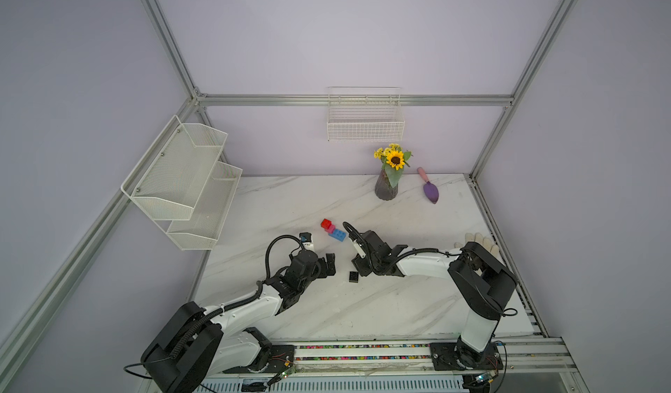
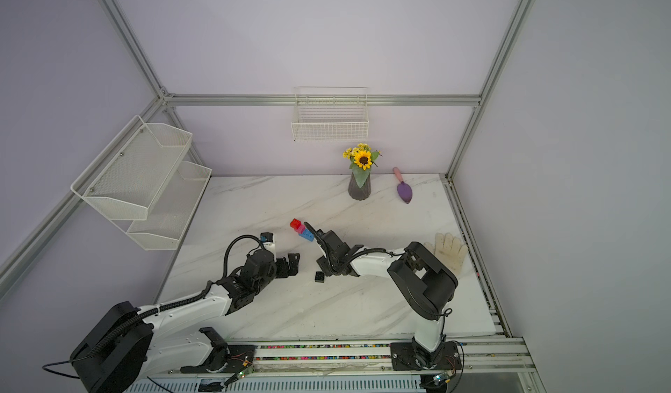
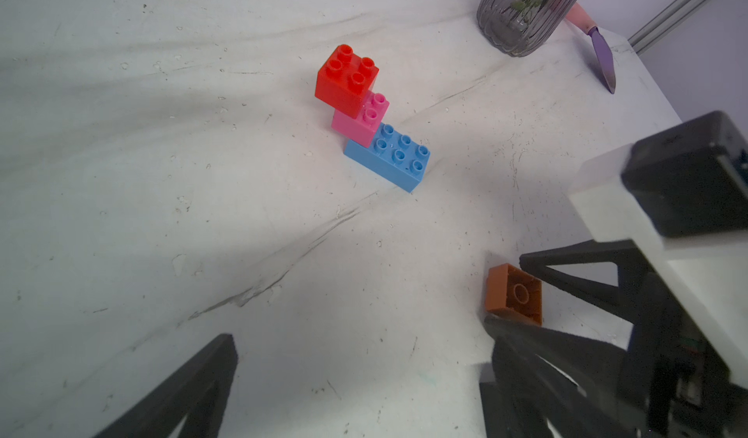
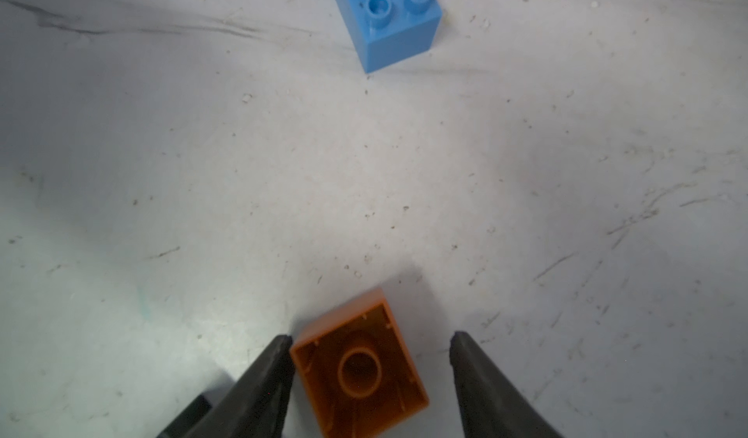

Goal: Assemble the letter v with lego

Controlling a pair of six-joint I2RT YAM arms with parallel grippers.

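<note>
A brown-orange brick [image 4: 360, 368] lies with its hollow underside facing up, between the fingers of my right gripper. The left finger [image 4: 265, 379] is against or very near one corner, while a clear gap separates the brick from the right finger [image 4: 483, 383]. Farther back, a red brick [image 3: 346, 83], a pink brick [image 3: 360, 122] and a blue brick [image 3: 389, 157] form a stepped, joined row on the table. My left gripper is open, its fingers wide apart with only bare table visible between them.
A small black block [image 1: 353, 277] lies beside my right gripper, close to both arms. At the back stand a flower vase [image 1: 386, 185] and a purple trowel [image 1: 430, 191]; a glove [image 2: 449, 251] lies at the right. Table left of the joined bricks is clear.
</note>
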